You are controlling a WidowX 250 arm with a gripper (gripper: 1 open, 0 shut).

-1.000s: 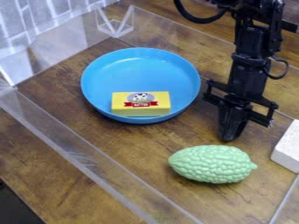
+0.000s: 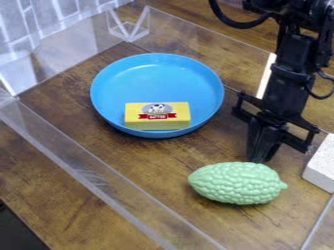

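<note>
The black gripper [image 2: 259,154] points down at the table on the right, between the blue plate [image 2: 158,70] and a white block [image 2: 321,163]; its fingertips are low, just behind the green bumpy vegetable [image 2: 237,184], and whether they are open or shut is unclear. A yellow butter box [image 2: 156,115] with a cow label lies on the front part of the plate.
Clear plastic walls [image 2: 59,146] border the wooden work surface [image 2: 78,195]. A tiled wall [image 2: 39,24] is at the back left. Bare wood lies between the plate and the vegetable.
The arm and gripper have shifted slightly to the right. The plate, box and vegetable look unmoved.
</note>
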